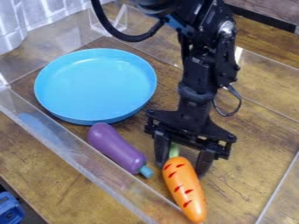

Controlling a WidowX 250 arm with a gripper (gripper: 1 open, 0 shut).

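Note:
My black gripper [181,149] is low over the wooden table, its fingers around the green top of an orange toy carrot [184,185] that lies pointing toward the front. Whether the fingers are closed on it I cannot tell. A purple toy eggplant [114,144] lies just to the left.
A blue plate [94,61] sits at the back left. A clear wall runs along the left and front left, with a blue object [7,210] beyond it. The table on the right is clear.

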